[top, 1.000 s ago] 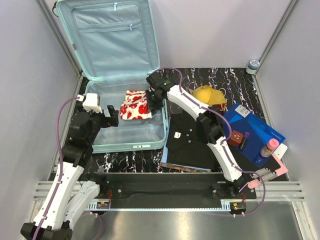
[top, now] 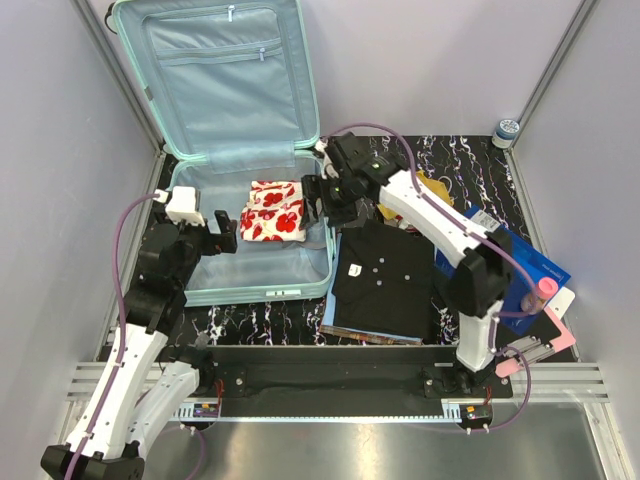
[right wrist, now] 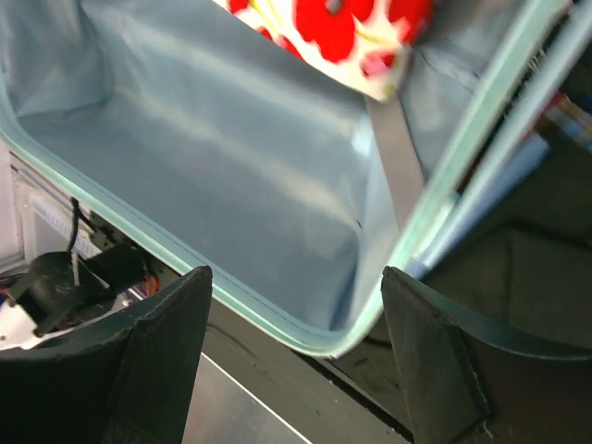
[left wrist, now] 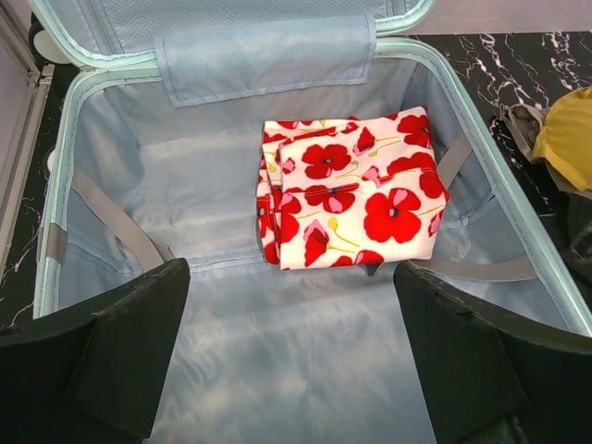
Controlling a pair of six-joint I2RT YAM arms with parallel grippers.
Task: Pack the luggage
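The light blue suitcase [top: 255, 294] lies with its lid raised at the back. Inside it, toward the right side, rests a folded white cloth with red flowers [left wrist: 361, 199], loose and touched by no gripper. Over the left part of the suitcase my left gripper [top: 226, 232] is open and empty, the cloth ahead of it in the left wrist view. My right gripper [top: 312, 202] stands open above the suitcase's right rim, its fingers apart and nothing between them in the right wrist view. A folded black garment [top: 385, 290] lies just right of the suitcase.
A yellow cap [top: 430, 188] sits partly hidden behind the right arm. Farther right are a blue folder [top: 540, 262], a pink bottle [top: 541, 292] and pink-handled items [top: 562, 332]. A white jar [top: 506, 131] stands in the back right corner. The suitcase's front half is empty.
My right gripper has opened, let go of the floral cloth, and moved right and up toward the suitcase's rim. The cloth stays in the suitcase. My left arm has not moved.
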